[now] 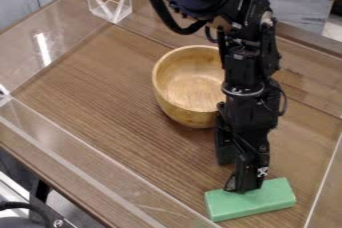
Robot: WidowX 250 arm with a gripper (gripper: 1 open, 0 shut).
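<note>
My black gripper (pixel 245 162) hangs low over the wooden table, its fingers reaching down to a mint-green block (pixel 249 202) at the bottom right. The fingertips overlap the block's upper edge; whether they touch it I cannot tell. The gripper is open, with nothing clearly held between the dark fingers.
A yellow bowl (pixel 181 77) sits behind the gripper to the left, partly hidden by the arm. A clear plastic object (pixel 110 4) stands at the back left. The left of the table (pixel 80 122) is otherwise clear.
</note>
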